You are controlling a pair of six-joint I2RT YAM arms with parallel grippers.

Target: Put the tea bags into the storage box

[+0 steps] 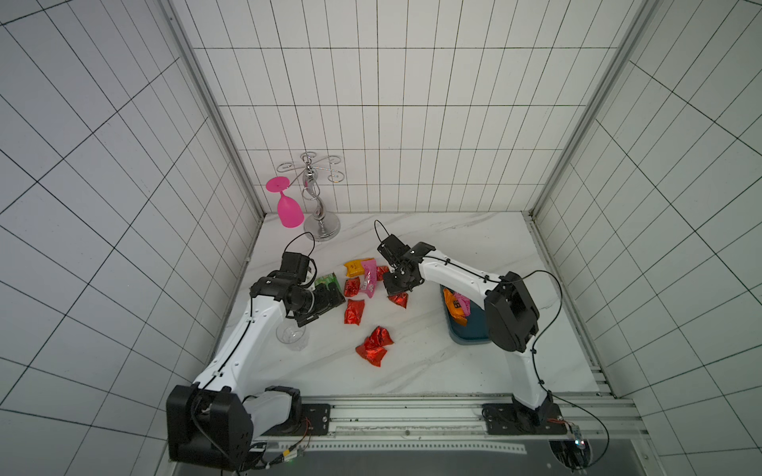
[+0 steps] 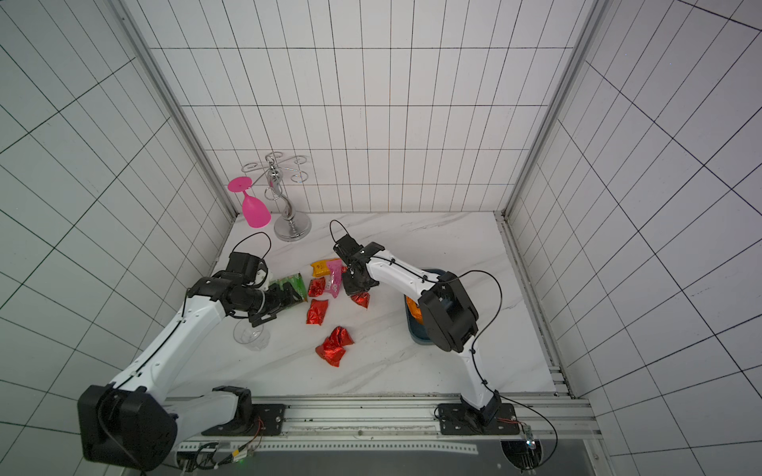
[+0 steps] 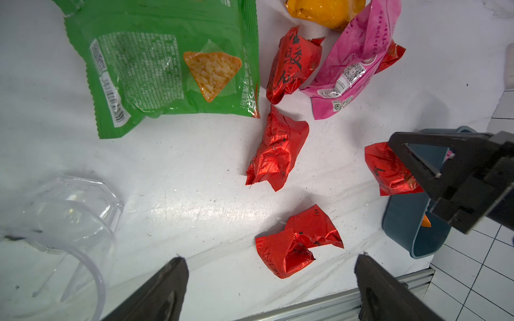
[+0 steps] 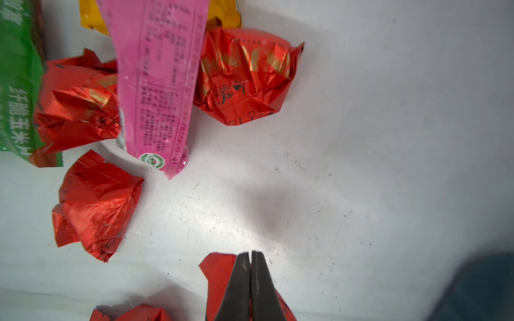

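My right gripper is shut on a red foil tea bag (image 3: 388, 170), lifted clear of the table; in the left wrist view it hangs just left of the teal storage box (image 3: 402, 216). More red tea bags lie loose: one (image 3: 278, 147) in the middle, a crumpled pair (image 3: 299, 240) nearer the front edge, one (image 3: 293, 65) beside the green packet, and one (image 4: 243, 75) against the pink packet. Over at the left, my left gripper is open, its two fingers wide apart at the bottom of its wrist view with nothing gripped.
A green chip packet (image 3: 160, 64), a pink packet (image 3: 356, 64) and a yellow packet (image 3: 326, 10) lie among the tea bags. A clear cup (image 1: 293, 333) stands at left. A metal rack (image 1: 321, 226) holds a pink goblet (image 1: 289, 210). Orange and pink packets sit inside the box.
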